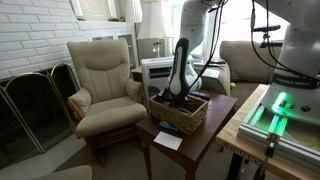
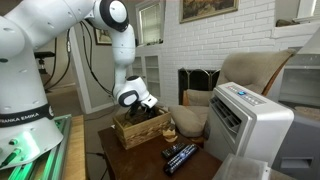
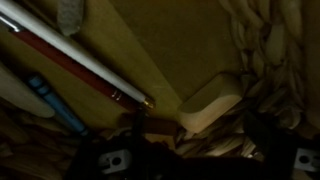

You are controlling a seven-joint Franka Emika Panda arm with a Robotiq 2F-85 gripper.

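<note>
The woven basket (image 1: 202,125) stands on the dark table, and my arm reaches down into it from above. My gripper is open inside the basket, low over its bottom. A pale, rounded block (image 3: 211,103) lies near the woven wall, in front of and between the parted fingers; it is not gripped. To the left lie a white pencil or pen (image 3: 80,52), a dark red pencil (image 3: 62,60) and a blue crayon (image 3: 58,105). A greyish piece (image 3: 70,16) is at the top edge. The wrist view is dark, and the fingertips blend into shadow.
Woven walls (image 3: 275,50) rise close on the right. Outside the basket, a white sheet (image 1: 167,141) lies at the table's front edge, and a black object (image 2: 181,158) sits on the tabletop. A beige armchair (image 1: 106,90) stands beside the table.
</note>
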